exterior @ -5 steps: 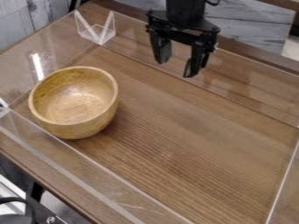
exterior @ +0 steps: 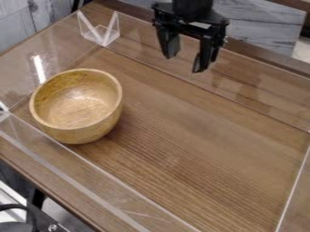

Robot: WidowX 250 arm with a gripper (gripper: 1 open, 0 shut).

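Observation:
My black gripper (exterior: 187, 47) hangs over the back middle of the wooden table (exterior: 182, 145), open, its two dark fingers spread apart with nothing visible between them. A wide, pale wooden bowl (exterior: 75, 107) sits at the left of the table.
A small clear, angular object (exterior: 100, 29) stands at the back left. A pale grey marbled surface lies beyond the table's back edge. The middle, right and front of the table are clear.
The gripper has moved slightly up toward the back of the table in the view. The bowl has not moved.

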